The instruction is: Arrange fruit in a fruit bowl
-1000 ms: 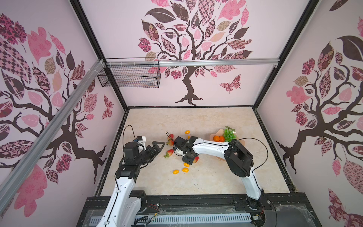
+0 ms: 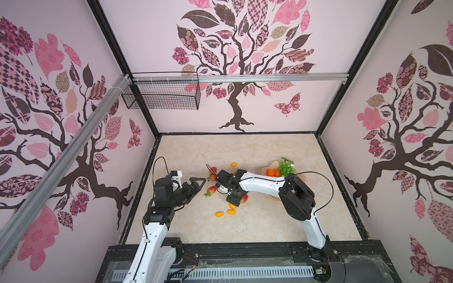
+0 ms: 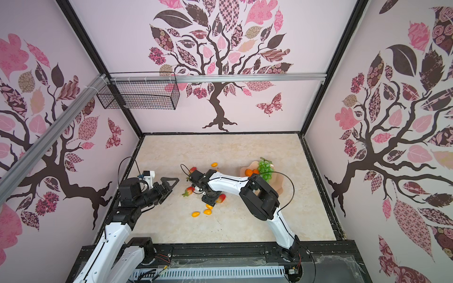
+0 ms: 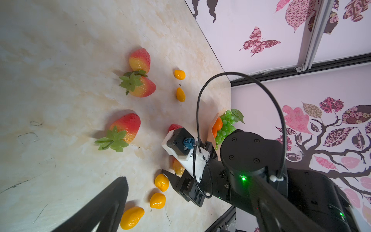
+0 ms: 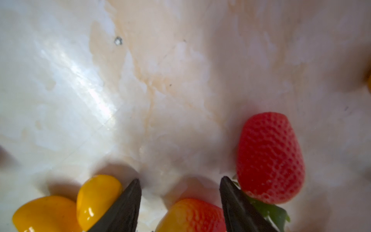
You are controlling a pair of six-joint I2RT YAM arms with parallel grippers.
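My right gripper is low over the table, open, with a red-and-yellow fruit (image 5: 193,216) showing partly between its fingers. A gap shows beside the left finger; contact at the right finger cannot be told. Just outside that finger lies a red strawberry (image 5: 270,158). Small yellow fruits (image 5: 98,201) lie by the other finger. The left gripper is spread wide and empty at the table's left. Below its camera are three strawberries (image 4: 125,125). The pale pinkish bowl (image 3: 279,186) holds oranges (image 3: 251,172) and green grapes (image 3: 265,167); the right arm hides part of it.
Several small yellow fruits (image 2: 220,214) lie scattered at the front and behind the right gripper. A wire basket (image 2: 162,94) hangs high at the back left. The front right and the back strip of the table (image 2: 226,146) are clear.
Both arms have stayed almost still over the last second, with only tiny shifts. The visible fruit and the bowl look unmoved.
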